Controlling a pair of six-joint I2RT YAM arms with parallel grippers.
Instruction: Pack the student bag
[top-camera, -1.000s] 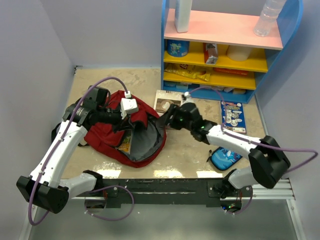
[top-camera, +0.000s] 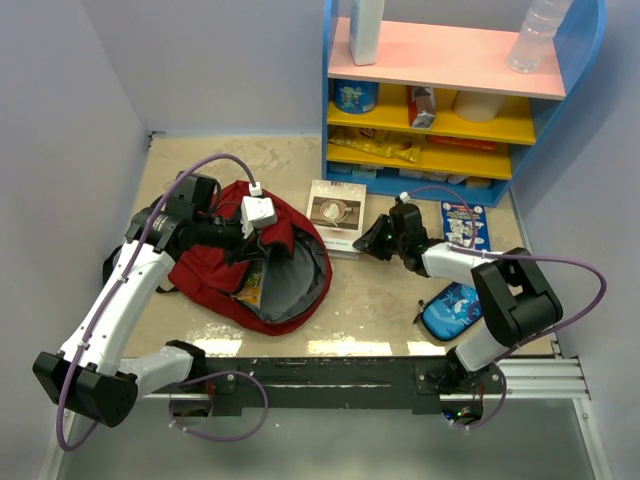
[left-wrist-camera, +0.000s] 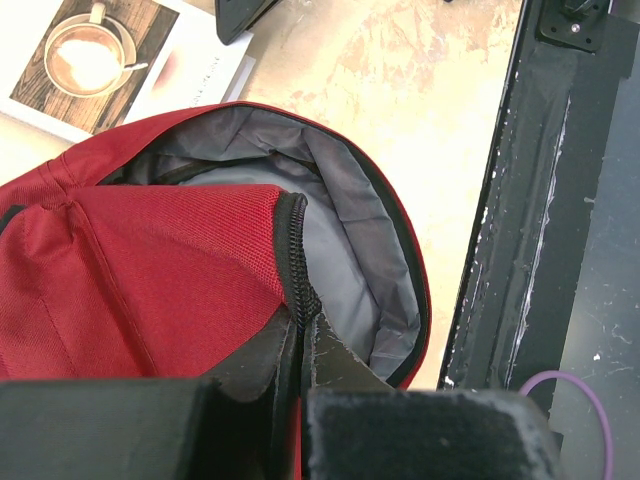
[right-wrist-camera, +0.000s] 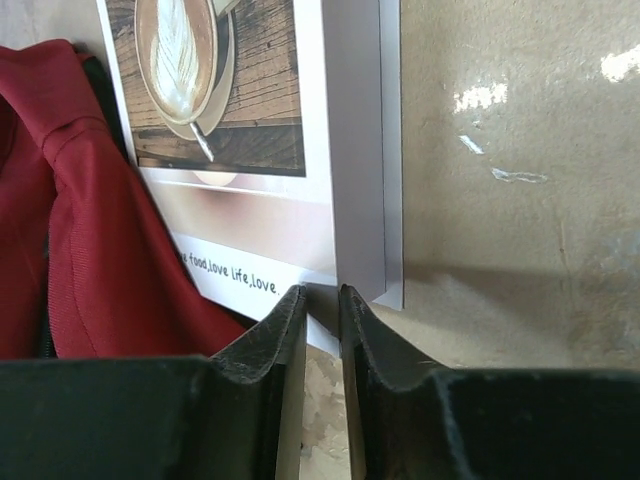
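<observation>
The red bag (top-camera: 318, 290) lies on the left of the table, its grey-lined mouth spread wide. My left gripper is shut on the black-zipped edge of its red flap (left-wrist-camera: 180, 260). A colourful item (top-camera: 251, 287) shows inside the bag. Just right of it, a book (top-camera: 345, 235) with a coffee-cup cover lies flat. At the book's near right corner, my right gripper has its fingers slightly parted, one over the cover and one beside the edge. Whether both touch the book, I cannot tell.
A blue pencil case (top-camera: 452, 312) and a blue patterned booklet (top-camera: 466, 228) lie at the right, near the right arm. Behind stands a blue shelf unit (top-camera: 590, 40) with snacks and bottles. The table's middle front is clear.
My right gripper has moved from above the book and bag edge to the book's near right corner. The left arm and bag are unchanged.
</observation>
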